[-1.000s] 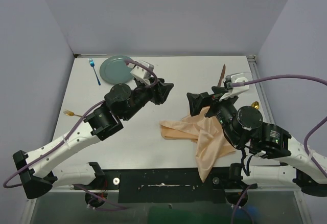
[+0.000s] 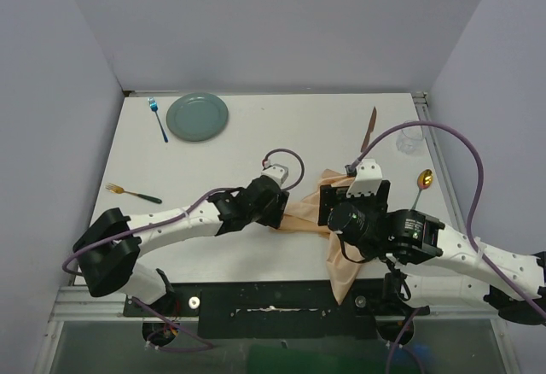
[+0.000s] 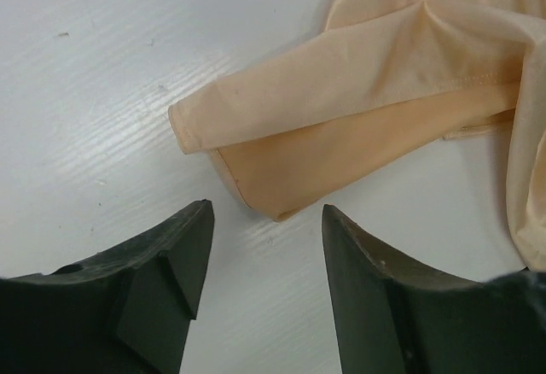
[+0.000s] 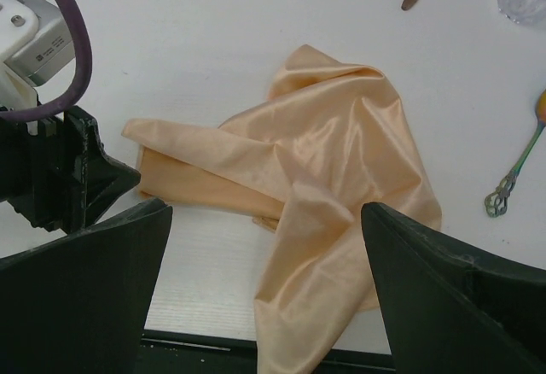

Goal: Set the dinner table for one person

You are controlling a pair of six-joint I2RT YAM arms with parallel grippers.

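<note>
A peach satin napkin [image 4: 341, 148] lies crumpled on the white table, its lower end hanging over the front edge. In the left wrist view the narrow left corner of the napkin [image 3: 256, 182] lies just beyond my left gripper, which is part open with nothing between its fingers. From the right wrist view, the left fingers [image 4: 107, 182] are close to that corner; whether they touch it I cannot tell. My right gripper [image 2: 354, 201] hangs open above the napkin's right part, empty, hiding some of it in the top view.
A grey-green plate [image 2: 197, 118], a blue fork [image 2: 159, 121] and a gold fork [image 2: 132, 193] lie on the left. On the right are a brown-looking knife [image 2: 369, 129], a clear glass [image 2: 409, 141] and a gold spoon [image 2: 422, 184]. The back middle is clear.
My left gripper has come down and toward the front, to the napkin's left corner. The right gripper has also lowered over the napkin. The napkin looks unmoved.
</note>
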